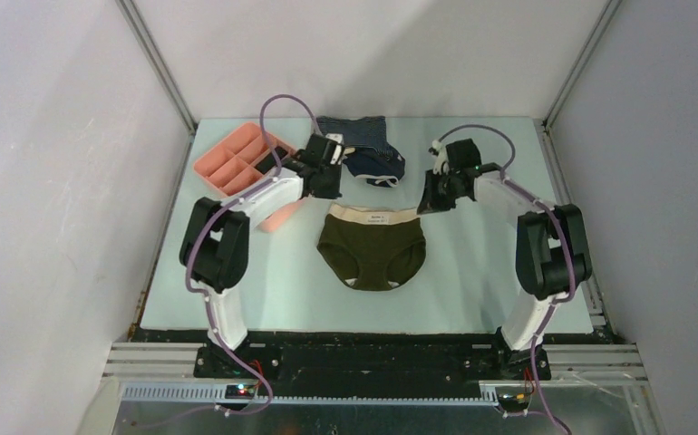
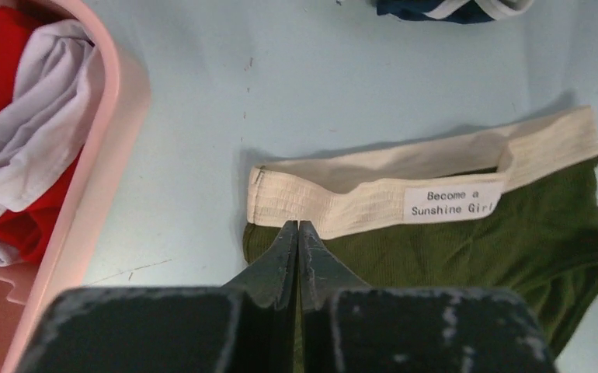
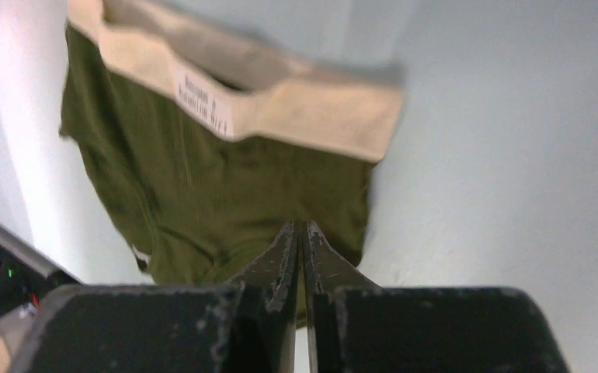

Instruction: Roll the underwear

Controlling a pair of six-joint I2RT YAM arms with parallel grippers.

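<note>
Dark green underwear (image 1: 372,248) lies spread on the table, its cream waistband (image 1: 373,216) toward the far side. In the left wrist view the waistband's front layer (image 2: 358,206) sags apart from the back one, and a label (image 2: 451,202) shows on it. My left gripper (image 1: 334,198) hovers near the waistband's left corner, shut, and nothing shows between its fingers. By the right corner is my right gripper (image 1: 421,212), also shut with nothing visible between its fingers. Part of the green cloth is hidden behind the fingers in both wrist views.
A pink compartment box (image 1: 227,168) stands at the far left, with red and white cloth (image 2: 39,109) inside. Behind the underwear lies a dark blue garment pile (image 1: 363,136). The table is clear to the right and in front.
</note>
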